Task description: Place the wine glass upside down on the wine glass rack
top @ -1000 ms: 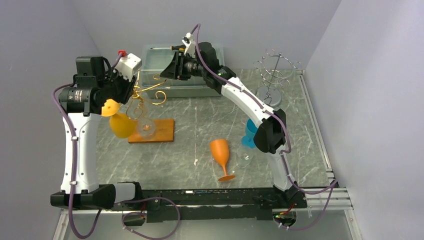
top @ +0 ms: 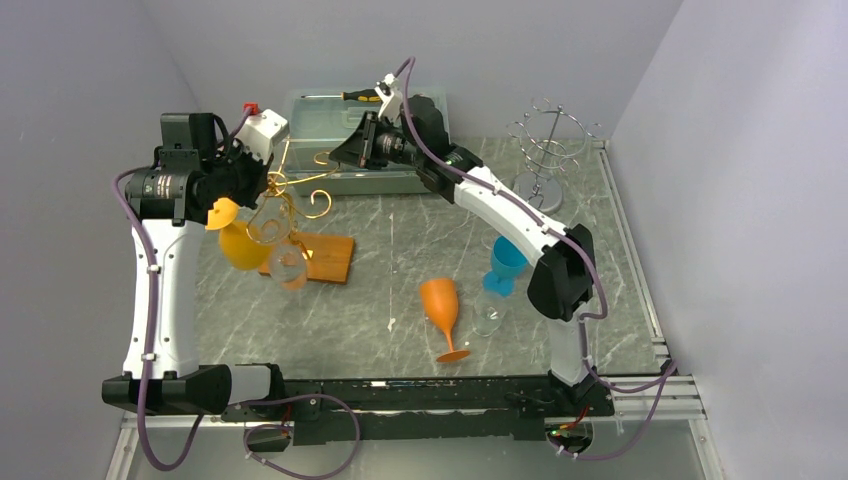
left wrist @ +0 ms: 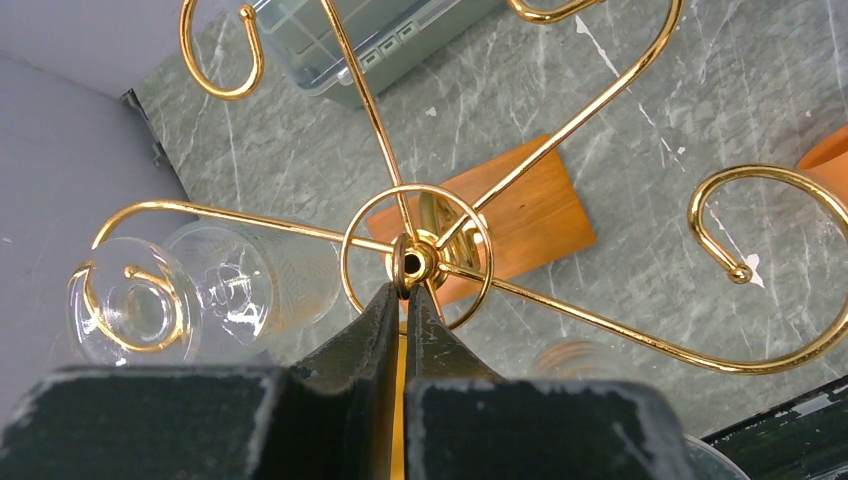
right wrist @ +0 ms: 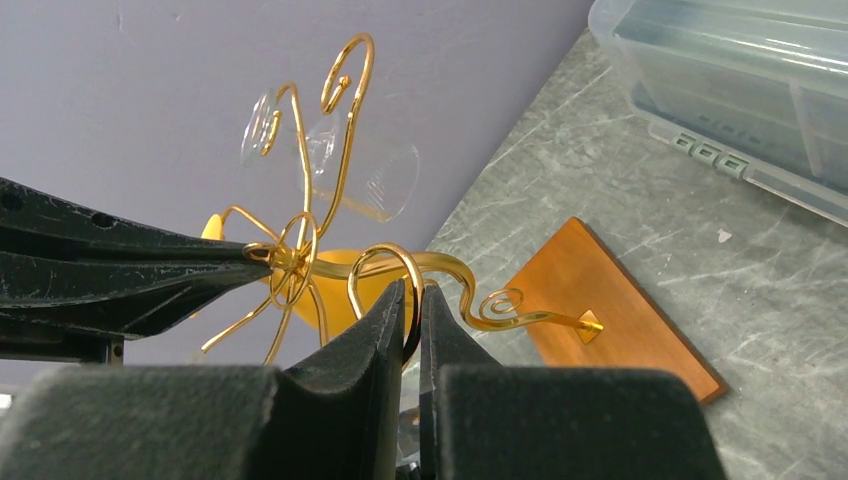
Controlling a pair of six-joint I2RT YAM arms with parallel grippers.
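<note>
A gold wine glass rack [top: 283,185] with curled hooks rises from a wooden base [top: 335,255] at the left. My left gripper is shut on the ring at the rack's top. In the right wrist view, my right gripper has its fingers closed around one of the curled hooks. A clear wine glass [left wrist: 255,285] hangs upside down from a hook in the left wrist view. A yellow glass [top: 243,246] hangs on the rack's left side. Another clear glass [top: 289,266] is over the base, partly overlapped by gold wire.
An orange glass [top: 440,303] lies at front centre beside a clear glass [top: 488,313]. A blue glass [top: 508,258] is partly behind the right arm. At the back stand a lidded clear bin [top: 325,115] and a silver rack [top: 540,190]. The table's middle is bare.
The rack's base has turned slightly and shifted a little right, with the hanging clear glass moving slightly too. My right gripper and arm have moved a little right; the left gripper has moved slightly right.
</note>
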